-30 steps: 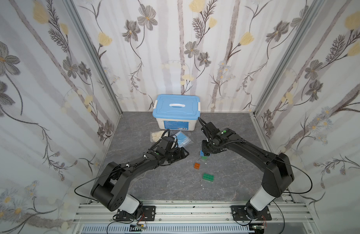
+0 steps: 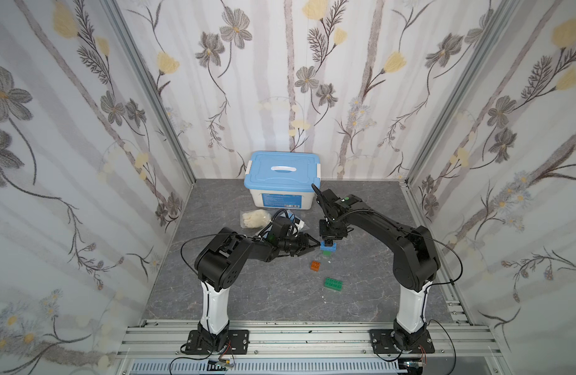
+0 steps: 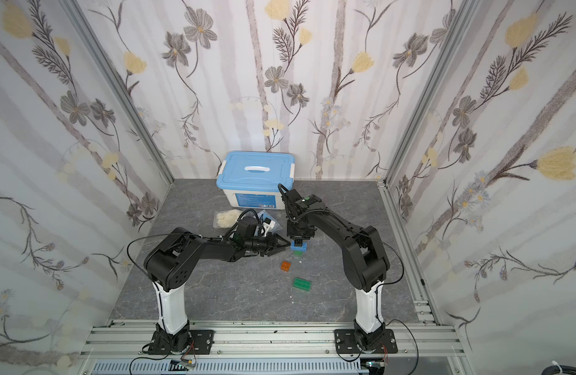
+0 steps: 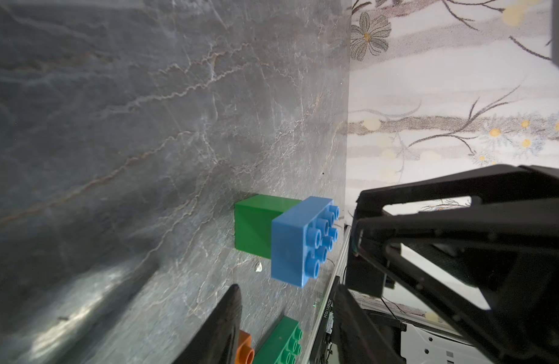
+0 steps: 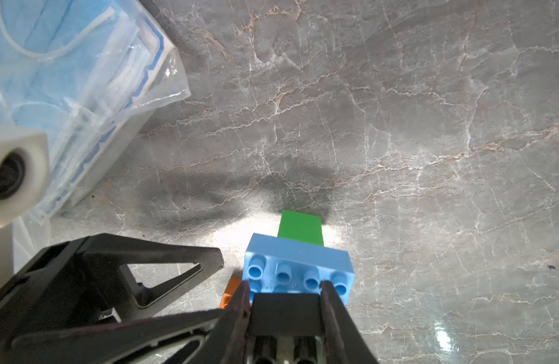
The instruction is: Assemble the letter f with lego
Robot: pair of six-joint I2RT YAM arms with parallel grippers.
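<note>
A blue brick (image 4: 291, 248) sits across a green brick (image 4: 255, 224) on the table (image 4: 140, 121). My right gripper is over the blue brick, a dark block between its fingers; whether that is a brick or part of the gripper is unclear. My left gripper stands open just left of the blue and green pair, nothing visible between its fingers. An orange brick (image 2: 315, 265) and a longer green brick (image 2: 332, 283) lie loose toward the front.
A lidded storage box (image 2: 281, 168) stands at the back. A bag of pale items (image 2: 255, 218) and a pack of blue masks (image 5: 61, 72) lie behind my left gripper. The table's front right is mostly clear.
My left gripper has moved rightward toward the blue brick, its arm lowering. My right gripper has shifted slightly left, with its arm's elbow moving inward. The loose bricks have stayed put.
</note>
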